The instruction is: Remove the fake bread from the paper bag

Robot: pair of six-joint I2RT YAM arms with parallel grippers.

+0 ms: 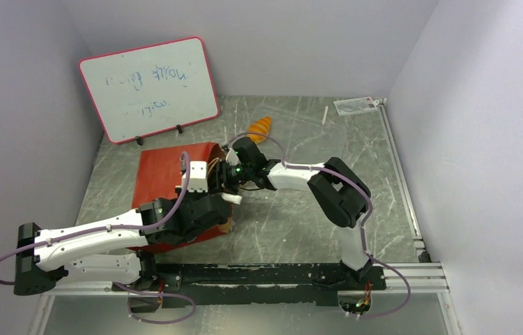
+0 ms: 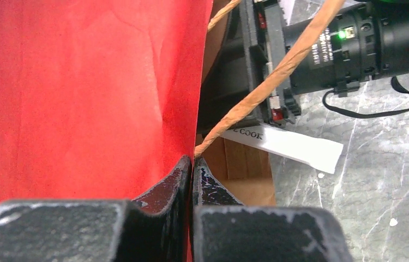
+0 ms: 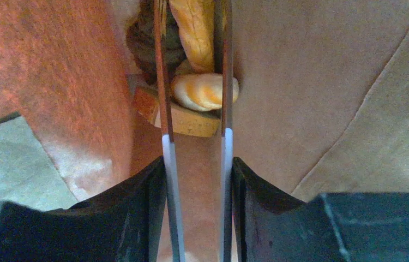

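Observation:
The red paper bag point(image 1: 157, 171) lies on its side with its mouth to the right. My left gripper is shut on the bag's upper edge, close to where the twisted paper handle point(image 2: 268, 82) joins it. Through the mouth reaches my right gripper, holding metal tongs, their arms point(image 3: 228, 153) long, thin and spread apart inside the bag. Ahead of and between them are a pale striped roll point(image 3: 198, 91), a long golden loaf point(image 3: 196, 33) and a bread slice point(image 3: 194, 123). Further left sits a dark brown bread point(image 3: 150, 41). The tips of the tongs in my right gripper run out of the top of the right wrist view.
A croissant point(image 1: 259, 129) rests on the table behind the right arm. The whiteboard point(image 1: 150, 87) leans at the back left. A white printed strip point(image 2: 287, 144) sticks out by the bag's mouth. The table's right half is largely clear.

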